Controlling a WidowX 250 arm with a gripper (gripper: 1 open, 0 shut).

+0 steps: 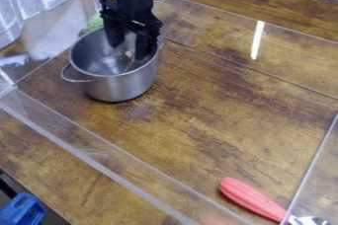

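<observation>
A steel pot (114, 83) with side handles stands at the upper left of the wooden table. My black gripper (129, 39) hangs from above over the back part of the pot, reaching down at its rim and partly into it. Whether its fingers are open or shut, and whether anything is between them, is too dark and small to tell.
A green object (94, 23) is partly hidden behind the pot. A red-handled utensil (251, 196) lies at the front right. A blue object (20, 209) is at the lower left corner. The middle and right of the table are otherwise clear.
</observation>
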